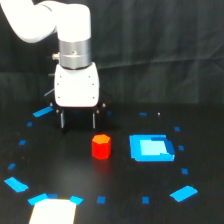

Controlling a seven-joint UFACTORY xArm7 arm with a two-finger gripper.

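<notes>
A red block [101, 147] with a six-sided outline stands on the dark table, a little left of the middle. To its right is a blue square [135, 144] with a white patch [153, 147] inside it. My white gripper [79, 121] hangs up and left of the red block, its two dark fingers spread apart. Nothing shows between them. How far the fingertips are above the table is hard to judge.
Small blue marks dot the table around the block, with larger blue strips [183, 193] near the edges. A pale square [52, 212] lies at the front left. A dark curtain [155, 55] hangs behind. Bare table surrounds the red block.
</notes>
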